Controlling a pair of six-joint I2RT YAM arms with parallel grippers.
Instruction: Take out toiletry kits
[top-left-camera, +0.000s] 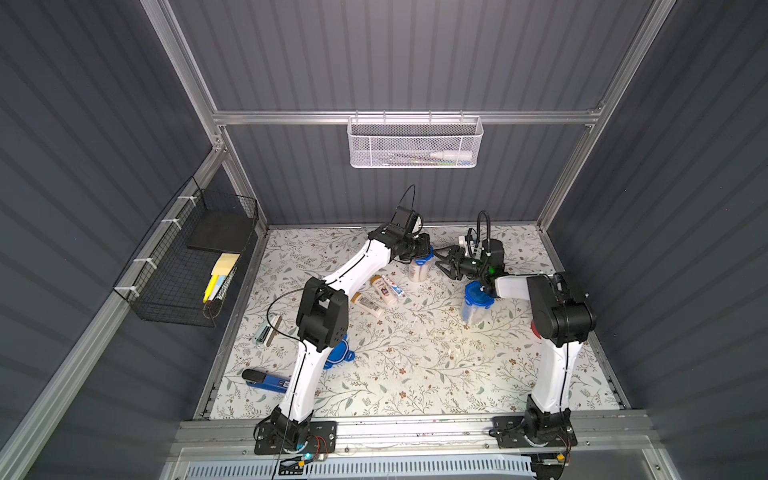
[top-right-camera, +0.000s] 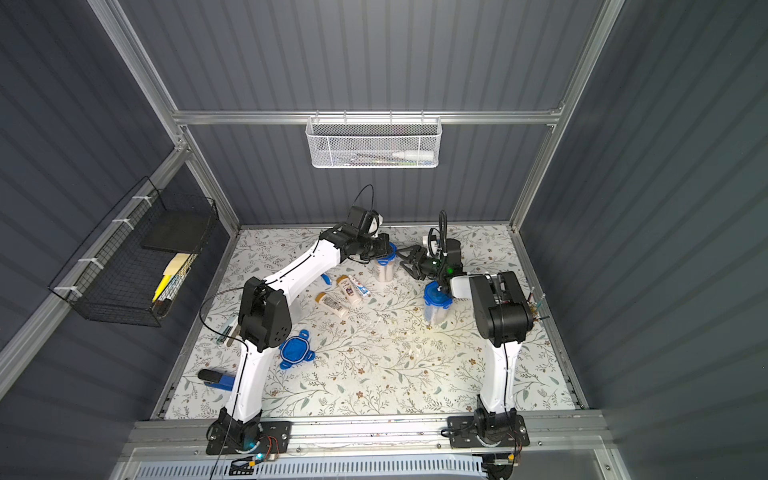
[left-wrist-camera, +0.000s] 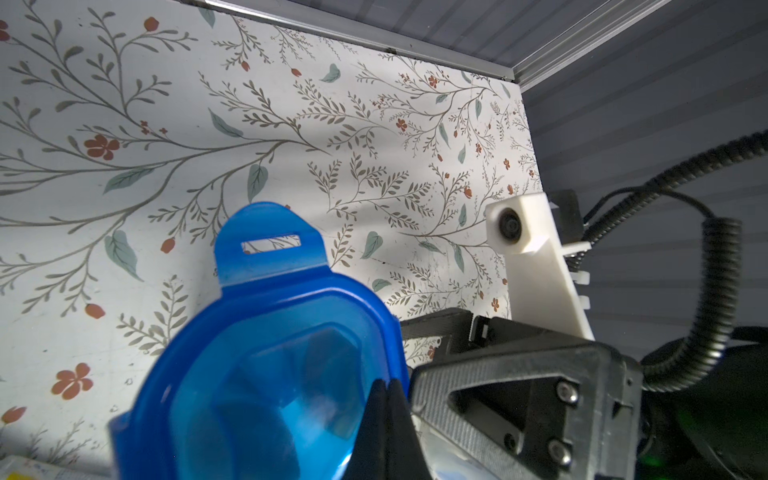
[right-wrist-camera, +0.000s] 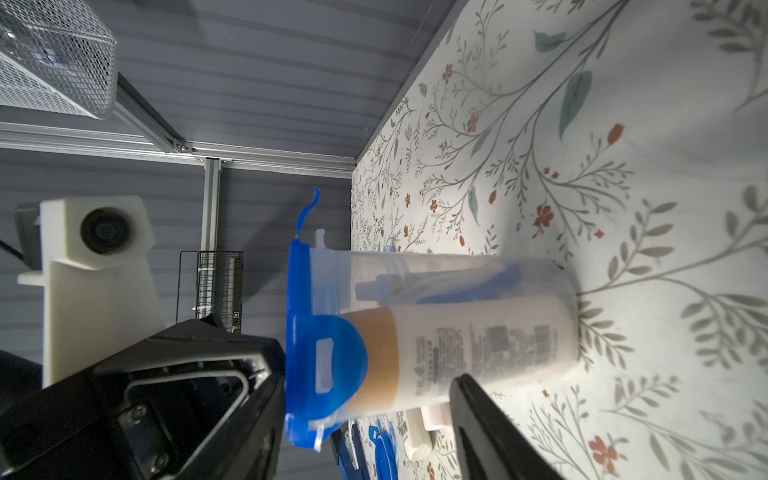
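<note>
A clear container with a blue lid (top-right-camera: 385, 269) stands at the back middle, a cream bottle (right-wrist-camera: 480, 344) and a tube inside. My left gripper is shut beside that blue lid (left-wrist-camera: 280, 384); whether anything thin is between its fingers is hidden. My right gripper is open just right of the container, fingers toward it, nothing visibly held. A second blue-lidded container (top-right-camera: 437, 297) stands below the right arm. Bottles (top-right-camera: 349, 290) and a toothpaste tube (top-left-camera: 393, 286) lie left of the back container.
A blue lid (top-right-camera: 295, 349) and a blue-black tool (top-left-camera: 265, 381) lie at front left. A black wire basket (top-left-camera: 160, 296) hangs on the left wall, a white one (top-left-camera: 414, 140) on the back wall. The front middle is clear.
</note>
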